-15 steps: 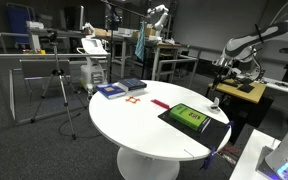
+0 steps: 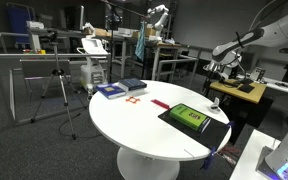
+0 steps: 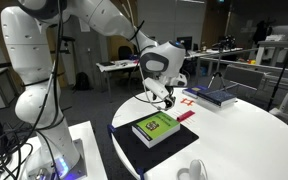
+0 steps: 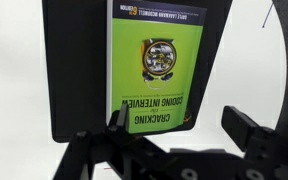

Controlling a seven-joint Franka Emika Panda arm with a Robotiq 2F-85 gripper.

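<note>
A green and dark-blue book [image 2: 190,117], "Cracking the Coding Interview", lies flat on a black mat [image 3: 183,139] on the white table. My gripper [image 3: 161,103] is above and behind the book in exterior view 2, apart from it. In the wrist view the book [image 4: 156,75] lies below, cover up and upside down to the camera. The gripper's two dark fingers stand wide apart at the bottom of that view, the right one [image 4: 241,127] over bare table. Nothing is held between them.
A white object [image 2: 215,106] stands near the mat. A red item [image 2: 160,103], a small orange item [image 2: 133,99] and dark stacked things [image 2: 144,86] lie farther off. The left of the round table [image 2: 109,118] is clear.
Over the last second my arm has moved left in exterior view 1, toward the table. The book and the other table items have not moved.
</note>
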